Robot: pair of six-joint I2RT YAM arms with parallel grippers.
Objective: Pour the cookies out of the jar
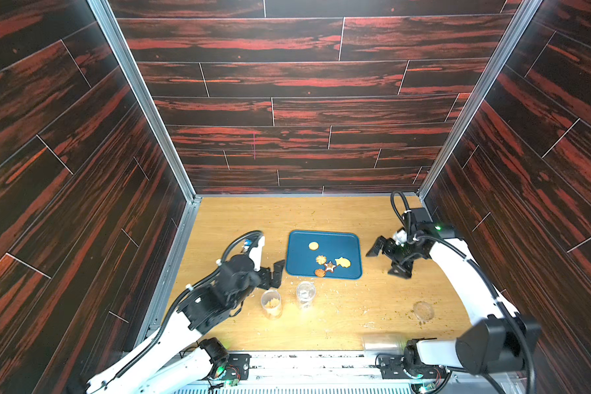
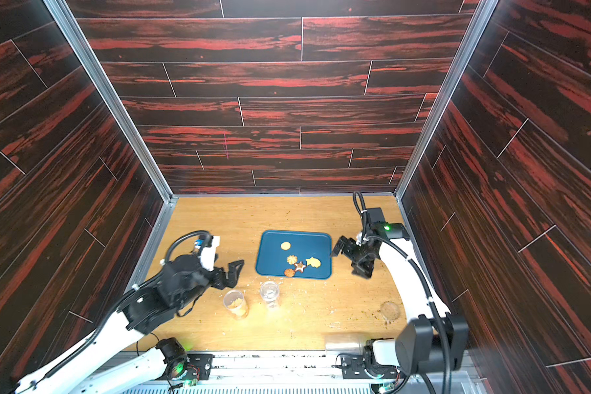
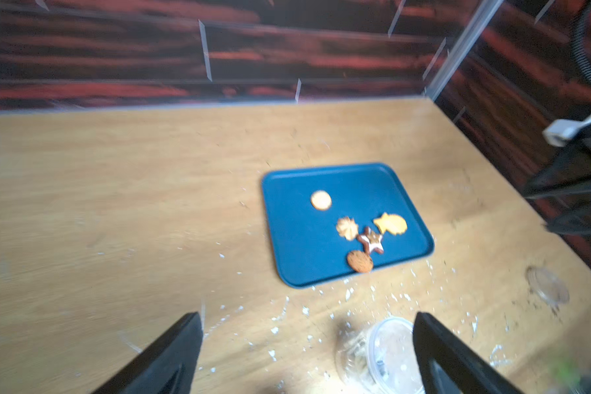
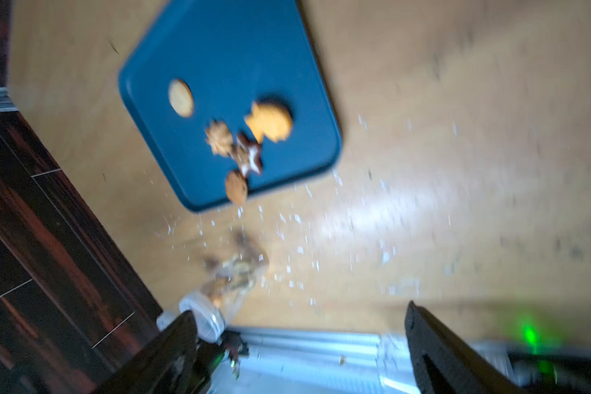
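Note:
The blue tray [image 1: 302, 252] holds several cookies: a round one [image 4: 180, 98], a fish [image 4: 269, 121], a star [image 4: 247, 155] and others. Below it stand two clear jars: the left [image 1: 271, 303] with pale cookies inside, the right with unclear contents. My left gripper [image 1: 270, 274] is open and empty, left of the tray above the jars. My right gripper [image 1: 390, 259] is open and empty, just right of the tray. A clear cylinder [image 1: 383, 341] lies at the front edge, right of centre.
A round clear lid [image 1: 423, 312] lies at the front right. The back of the wooden table [image 1: 243, 216] is clear; dark panelled walls surround it on the back and sides.

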